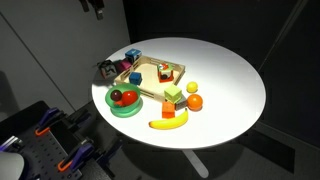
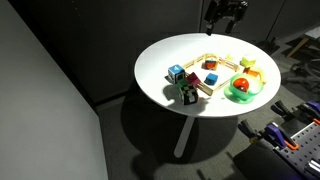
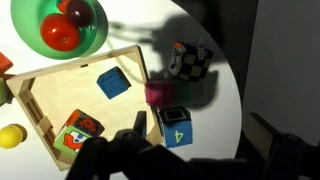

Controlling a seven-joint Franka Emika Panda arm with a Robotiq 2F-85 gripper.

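My gripper stands open above the edge of the round white table, with nothing between its fingers. In the wrist view, a blue block marked 4 lies between the finger outlines, beside the wooden tray. A magenta block and a black-and-white checkered block are close by, outside the tray. Inside the tray are a dark blue block and a red-and-green picture block. High at the upper left of the first exterior view, the gripper is clear of every object.
The green bowl holds a red tomato and a dark round fruit. A banana, an orange, a yellow ball, an orange block and a yellow-green block lie nearby. The table's far side is bare.
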